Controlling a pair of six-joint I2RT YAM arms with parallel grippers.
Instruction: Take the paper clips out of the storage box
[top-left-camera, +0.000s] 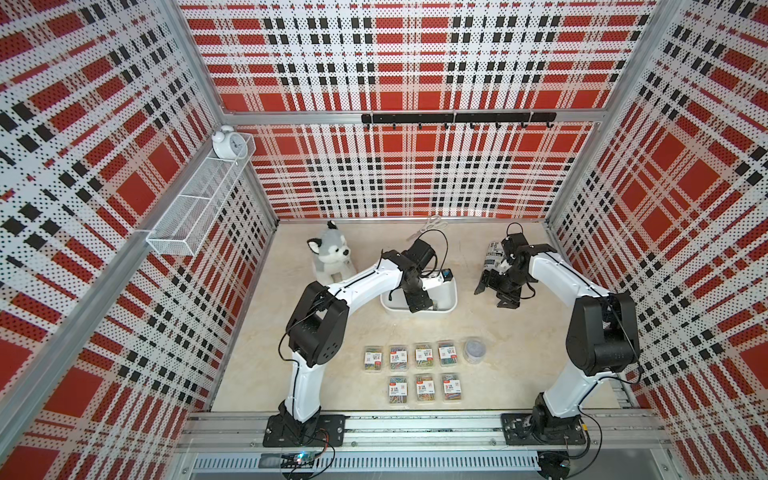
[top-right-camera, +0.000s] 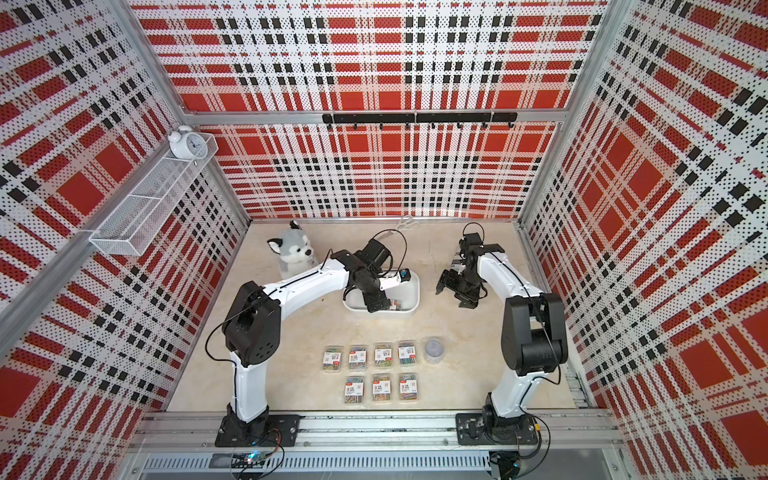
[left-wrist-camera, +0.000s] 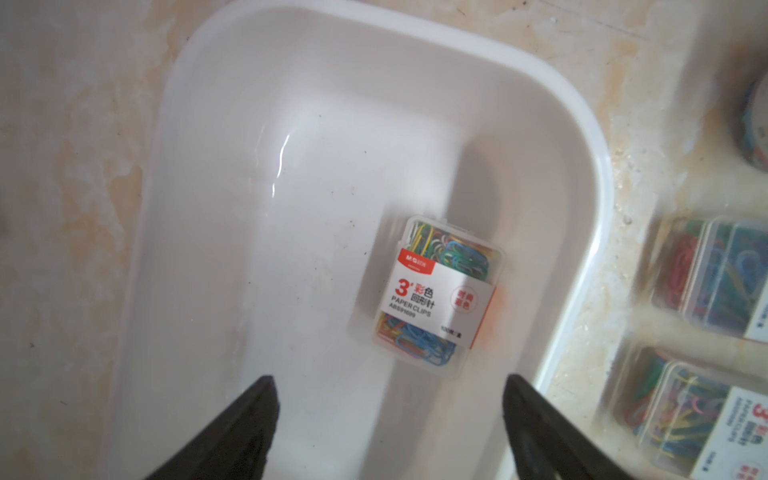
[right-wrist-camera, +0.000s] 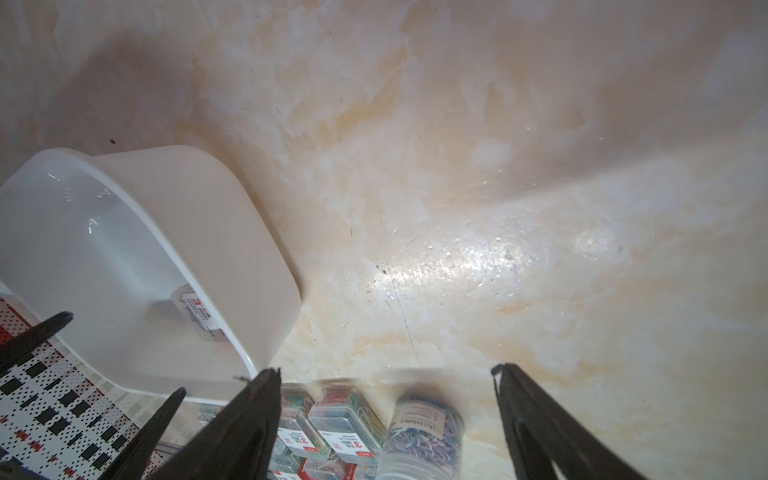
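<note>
One paper clip box (left-wrist-camera: 438, 292) with a white 3# label lies inside the white storage box (left-wrist-camera: 184, 240), near one side. My left gripper hangs over it inside the storage box's outline, its blurred fingers apart with nothing between them. Off to the right of the storage box, my right gripper is above the table, open and empty; the storage box (right-wrist-camera: 160, 208) shows at the left of the right wrist view.
Several paper clip boxes (top-left-camera: 424, 388) stand in two rows at the front, with a round tub (top-left-camera: 474, 349) beside them. A plush husky (top-left-camera: 332, 248) sits at back left. The table right of the tub is clear.
</note>
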